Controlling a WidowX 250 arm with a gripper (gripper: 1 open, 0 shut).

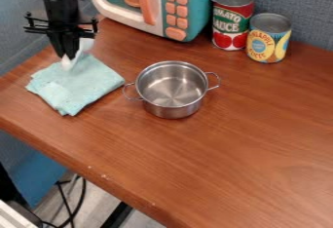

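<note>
A black robot gripper [68, 55] hangs over a folded light-blue cloth [68, 89] at the left of the table. A white object [84, 47] is at its fingertips, touching or just above the cloth; whether the fingers are shut on it is unclear. To the right of the cloth stands a steel pot [170, 90] with two handles, empty.
A toy microwave [182, 16] stands at the back, beside a tomato sauce can [232, 19] and a yellow-labelled can [268, 39]. The right and front of the wooden table [235, 154] are clear. The table's edge runs along the lower left, with cables below.
</note>
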